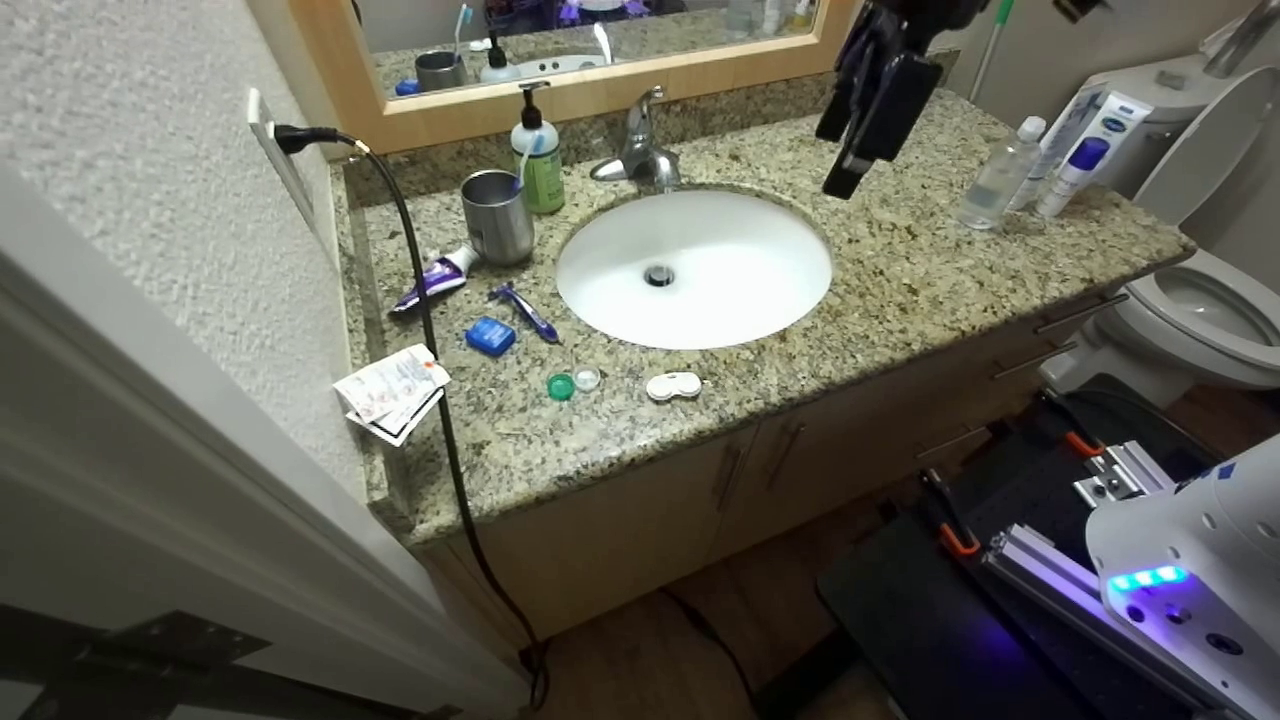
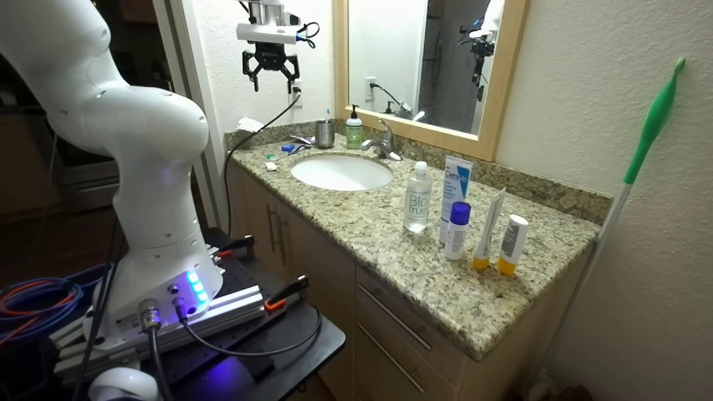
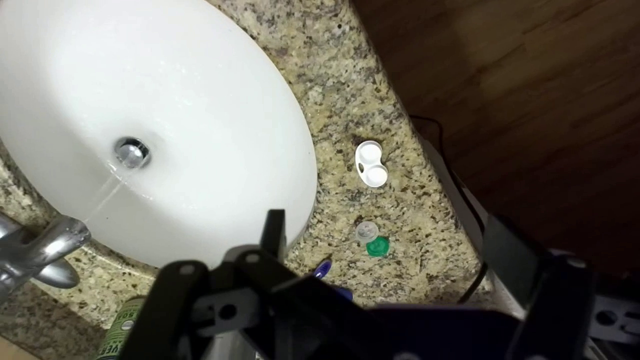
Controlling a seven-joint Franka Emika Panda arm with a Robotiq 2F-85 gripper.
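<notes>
High above the counter, my gripper (image 2: pixel 273 89) stands open, its two fingers wide apart and nothing between them. From the wrist view, the open gripper looks down over the front-left counter beside the sink. A white contact lens case (image 3: pixel 371 164) lies uncapped near the counter's front edge. Next to it are a clear cap (image 3: pixel 366 231) and a green cap (image 3: pixel 378 246), touching or nearly so. Toward the wall in exterior view 1 lie a purple razor (image 1: pixel 524 312), a blue floss box (image 1: pixel 489 336) and a purple toothpaste tube (image 1: pixel 431 284).
The white sink (image 1: pixel 720 294) sits mid-counter, with a thin water stream from the faucet (image 3: pixel 57 243). A metal cup (image 1: pixel 498 217) and soap bottle (image 1: pixel 539 162) stand behind. A black cable (image 1: pixel 422 270) crosses the left side. Bottles, including a clear one (image 2: pixel 418 199), stand at the right end.
</notes>
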